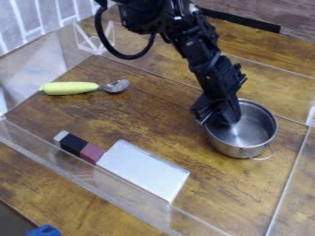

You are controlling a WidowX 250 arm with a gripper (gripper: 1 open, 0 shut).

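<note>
My black arm reaches down from the top of the camera view to the steel pot (242,140) on the right. The gripper (216,116) is at the pot's upper-left rim, its fingertips partly over the inside. Whether anything is between the fingers, and how far apart they are, is hard to tell against the dark shapes.
A pale yellow-green object (69,88) with a small metal piece (116,86) lies at the upper left. A cleaver with a dark handle with a pink part (79,147) and a white rectangular blade lies at the lower left. The middle-left of the wooden surface is clear.
</note>
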